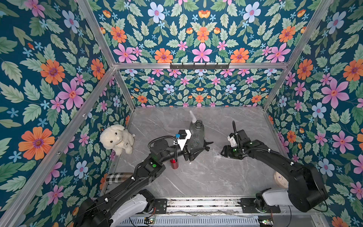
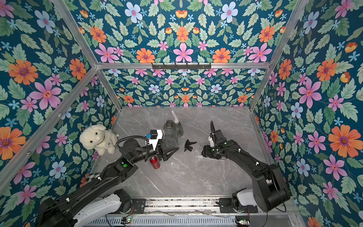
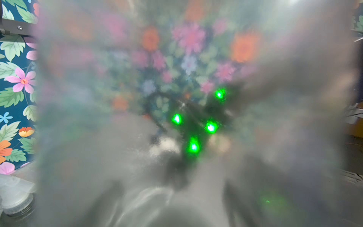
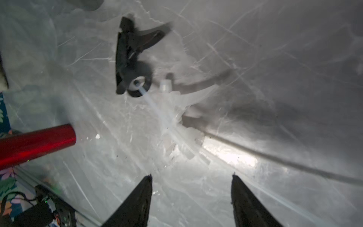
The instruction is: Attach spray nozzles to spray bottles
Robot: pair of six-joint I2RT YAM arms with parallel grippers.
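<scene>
A clear open-necked bottle [image 2: 171, 133] stands at mid-table with no nozzle on its neck. My left gripper [image 1: 198, 152] is low against its near side. The bottle fills the left wrist view; dark fingers [image 3: 114, 202] show dimly through it, set apart, and whether they press on it cannot be told. Behind stands a second bottle [image 2: 179, 129] topped with a white nozzle [image 2: 174, 116]. On the table lie a black nozzle [image 4: 124, 62] and, beside it, a translucent white nozzle [image 4: 183, 104] with its tube. Above the white one, my right gripper points down, open and empty.
A red cylinder [image 2: 154, 162] stands in front of the left gripper. At the left wall sits a plush dog [image 1: 116, 139]. A round clock [image 1: 280, 179] is partly covered by the right arm. The table's front middle is clear.
</scene>
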